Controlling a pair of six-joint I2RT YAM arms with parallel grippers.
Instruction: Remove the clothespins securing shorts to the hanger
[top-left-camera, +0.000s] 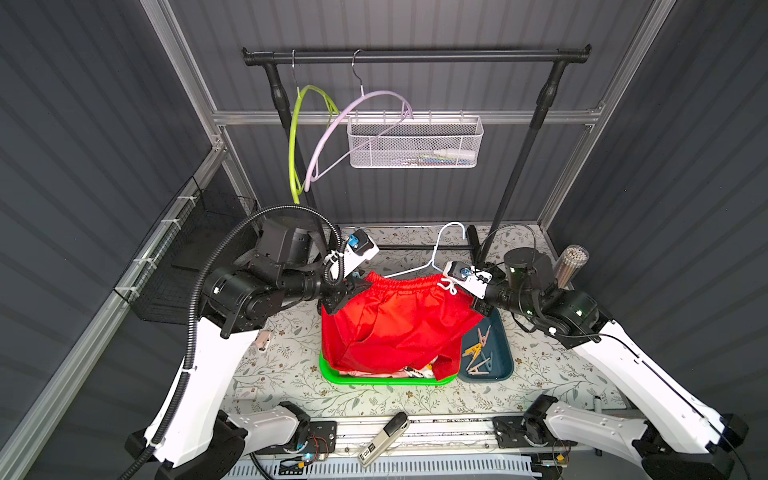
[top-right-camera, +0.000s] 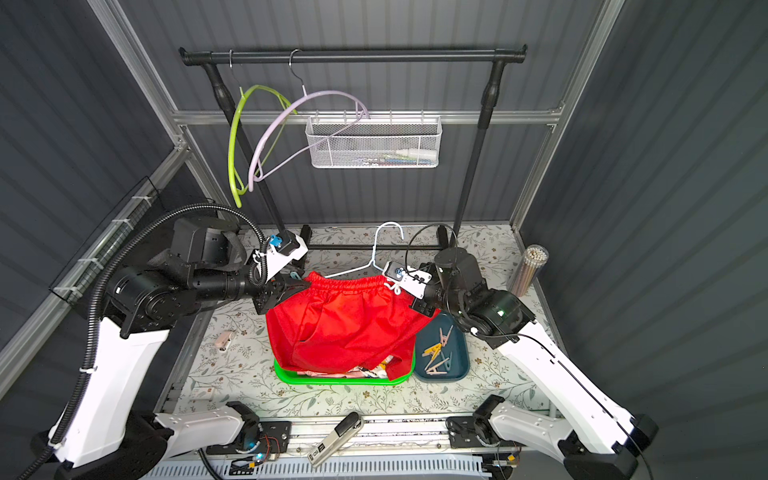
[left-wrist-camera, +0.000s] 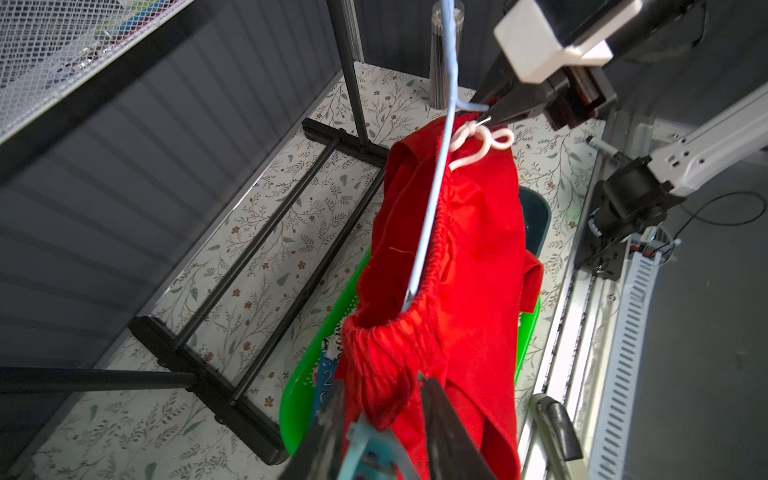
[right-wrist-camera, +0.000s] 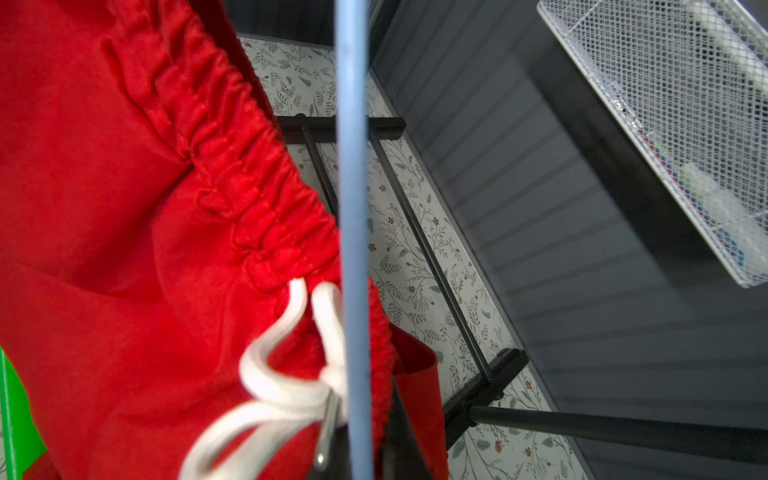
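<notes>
Red shorts (top-left-camera: 400, 320) hang by their gathered waistband from a pale blue-white hanger (top-left-camera: 441, 240). At the waistband's left corner, a light blue clothespin (left-wrist-camera: 372, 449) sits between the fingers of my left gripper, which stay apart on either side of it. Contact between those fingers and the pin cannot be made out. My right gripper (top-left-camera: 472, 302) is shut on the shorts' right corner, beside the white drawstring (right-wrist-camera: 280, 392). The hanger's bar crosses close in front of the right wrist camera, so what else is pinched there is hidden.
Below the shorts stands a green basket (top-left-camera: 384, 381) with cloth in it. Right of it, a dark blue tray (top-left-camera: 504, 356) holds several loose clothespins (top-left-camera: 477, 348). Green (top-left-camera: 293, 152) and lilac (top-left-camera: 320, 148) hangers hang from the rack (top-left-camera: 416, 57).
</notes>
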